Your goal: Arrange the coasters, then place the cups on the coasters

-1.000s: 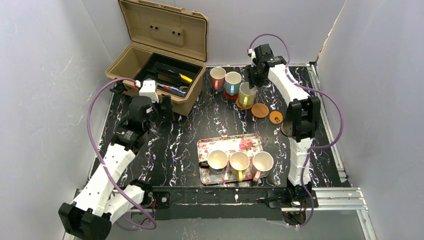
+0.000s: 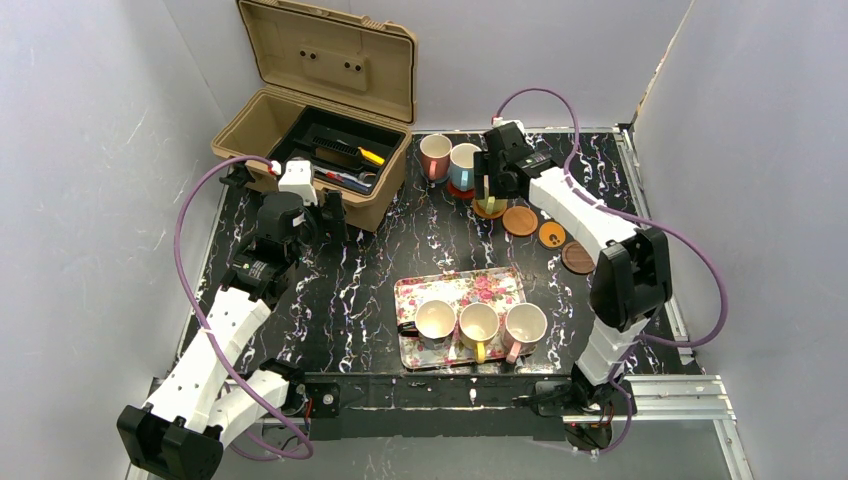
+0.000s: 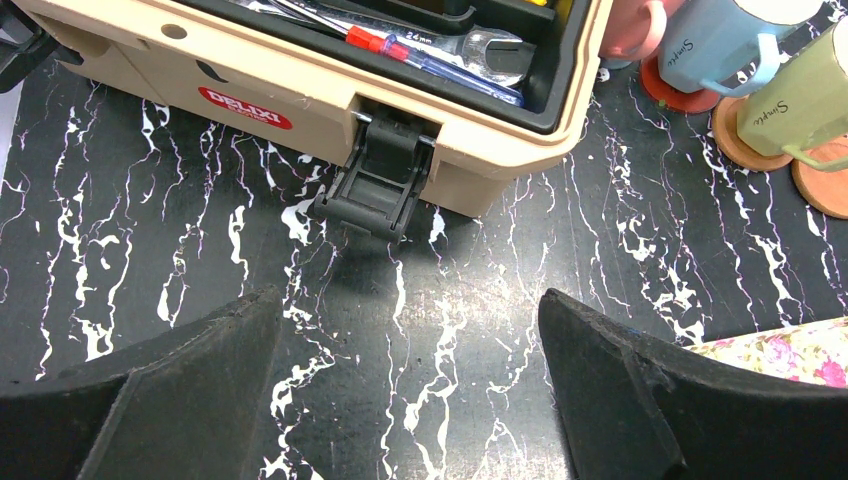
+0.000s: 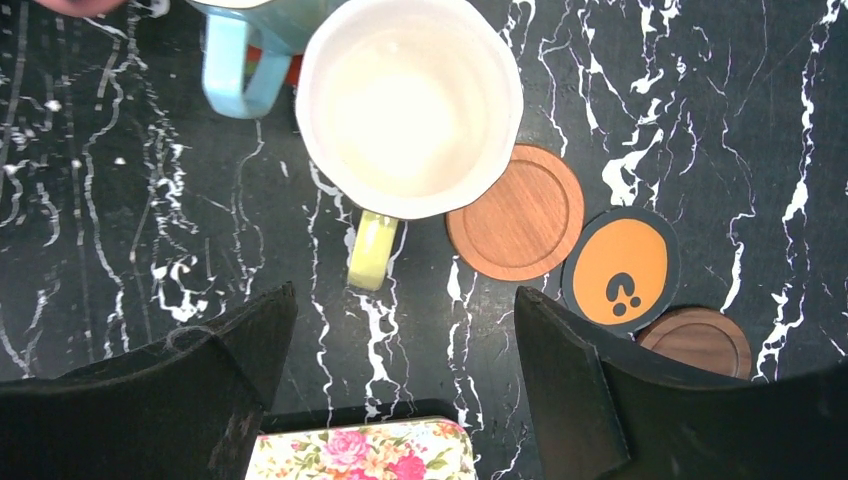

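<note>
A yellow-green cup (image 3: pixel 798 100) stands upright on an orange-brown coaster (image 3: pixel 742 133), beside a blue cup (image 3: pixel 722 50) on a red coaster and a pink cup (image 2: pixel 435 157). Over the yellow-green cup, partly covering it in the top view, is my right gripper (image 2: pixel 480 178). It is open; in the right wrist view the cup's white inside (image 4: pixel 410 105) shows above the gap, outside the fingers. Three more cups, one of them with a yellow handle (image 2: pixel 479 324), sit on a floral tray (image 2: pixel 420 291). My left gripper (image 2: pixel 330 218) hangs open and empty in front of the tool case.
Bare coasters run to the right: a plain one (image 4: pixel 516 213), an orange animal one (image 4: pixel 622 270) and a dark wooden one (image 4: pixel 697 341). The tan case (image 2: pixel 392 168) with tools stands open at the back left. Mid-table is clear.
My right arm has moved, its gripper now covering more of the yellow-green cup. The cups look unmoved, and the left arm has stayed still.
</note>
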